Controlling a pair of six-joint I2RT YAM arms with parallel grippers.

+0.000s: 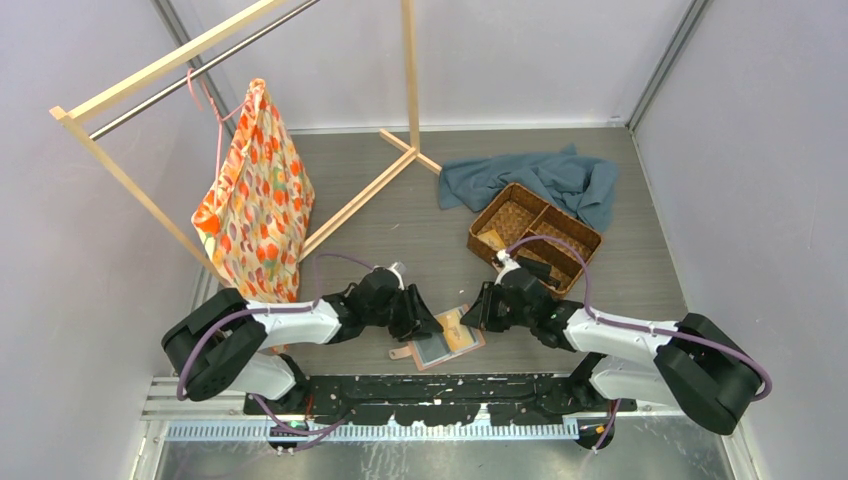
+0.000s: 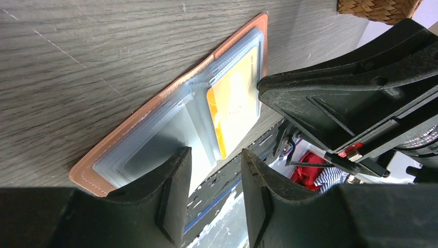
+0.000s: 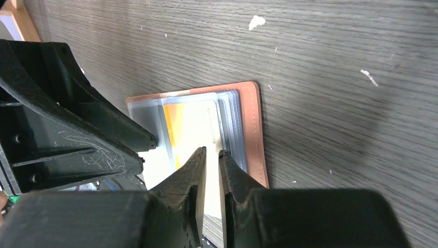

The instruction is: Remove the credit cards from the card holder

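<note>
The card holder (image 1: 432,352) lies open on the table near the front edge, tan with clear plastic sleeves; a yellow-and-white card (image 2: 235,95) sits in one sleeve. My left gripper is over the holder, its fingers parted with nothing clearly between them. My right gripper is at the sleeve holding the card, its fingertips a narrow gap apart on or just over it; whether they grip anything I cannot tell.
A woven two-compartment basket (image 1: 576,226) and a blue cloth (image 1: 530,170) lie behind my right arm. A wooden rack (image 1: 360,195) with a floral bag (image 1: 255,200) stands at the left. The middle is clear.
</note>
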